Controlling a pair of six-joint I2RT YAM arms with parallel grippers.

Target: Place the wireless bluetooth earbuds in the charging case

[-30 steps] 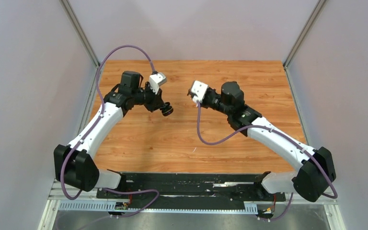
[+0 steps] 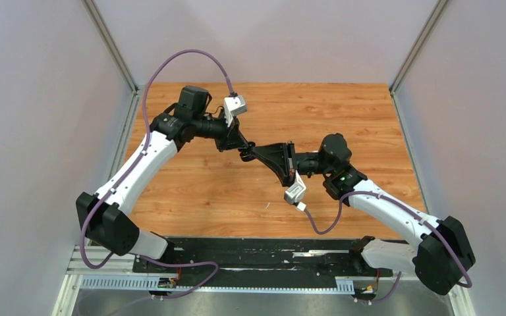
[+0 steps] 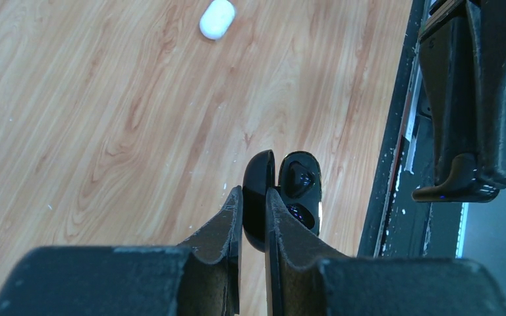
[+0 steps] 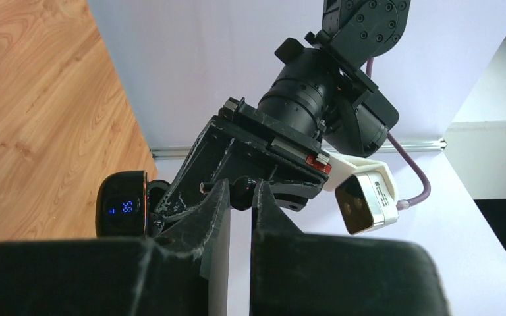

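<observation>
My left gripper is shut on the black charging case, which in its wrist view shows two dark wells beside the lid. In the right wrist view the case shows a blue digital readout. My right gripper is shut on a small black earbud, held in front of the left gripper and close beside the case. In the left wrist view the right gripper's black fingers reach in from the right. A small white rounded object lies on the table below.
The wooden table is clear at the back and front. The dark table edge runs along the front. Walls stand at both sides and behind. Purple cables loop over both arms.
My right gripper has swung round and come in toward the case from the right, its wrist turning over. The left gripper with the case has moved slightly right and up in the top view.
</observation>
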